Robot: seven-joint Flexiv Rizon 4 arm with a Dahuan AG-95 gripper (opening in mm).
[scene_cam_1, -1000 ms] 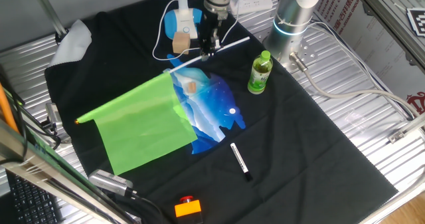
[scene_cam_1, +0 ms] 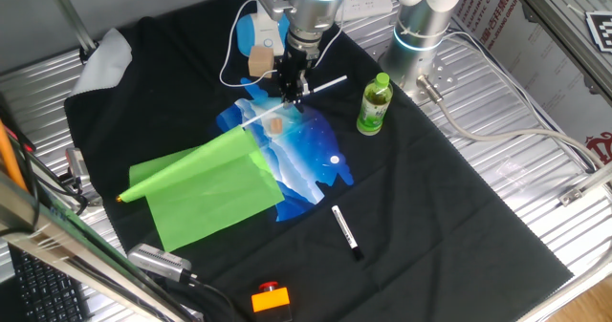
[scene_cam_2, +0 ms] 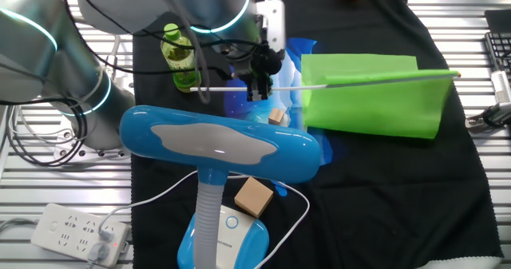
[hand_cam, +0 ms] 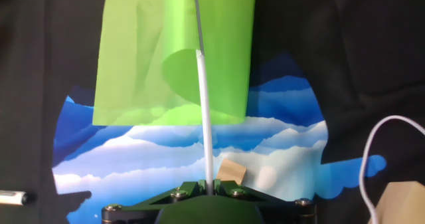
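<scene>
My gripper (scene_cam_1: 295, 102) is shut on the white pole (scene_cam_1: 331, 85) of a green flag; in the wrist view the pole (hand_cam: 205, 127) runs straight out from between the fingers. One bare end sticks out behind the gripper, towards the bottle. The green cloth (scene_cam_1: 212, 200) lies partly on the black tablecloth and partly over a blue-and-white cloud-patterned sheet (scene_cam_1: 318, 148). Along the pole the cloth is doubled over in a loose fold (hand_cam: 180, 71). Both layers show in the wrist view. Exactly how high the pole is above the table cannot be told.
A green-capped bottle (scene_cam_1: 374, 107) stands right of the gripper. A small wooden block (scene_cam_2: 276, 116) sits on the patterned sheet; another block (scene_cam_2: 254, 196) is by the blue-and-white lamp (scene_cam_2: 215, 145). A marker (scene_cam_1: 346, 230) lies in front, with bare black cloth to its right.
Gripper and pole have shifted towards the front of the exterior view 1 picture. The pole's far tip has come forward too, and the cloth, flatter before, now folds over itself beside the pole.
</scene>
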